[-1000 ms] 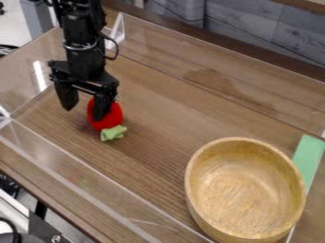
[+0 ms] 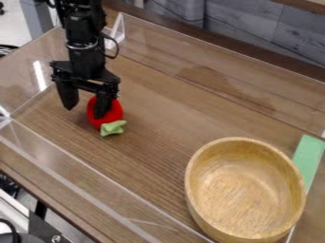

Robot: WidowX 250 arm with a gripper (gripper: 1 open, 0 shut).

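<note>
A round red object with a green leafy top (image 2: 110, 127), like a toy strawberry or tomato, sits on the wooden table. My black gripper (image 2: 86, 101) is down around it from above and behind, with dark fingers over the red part. Whether the fingers are closed on it I cannot tell.
A large yellow bowl (image 2: 244, 190) stands at the lower right. A pale green strip (image 2: 309, 157) lies at the right edge. The middle and back of the table are clear.
My gripper and the red object have shifted slightly toward the back of the table.
</note>
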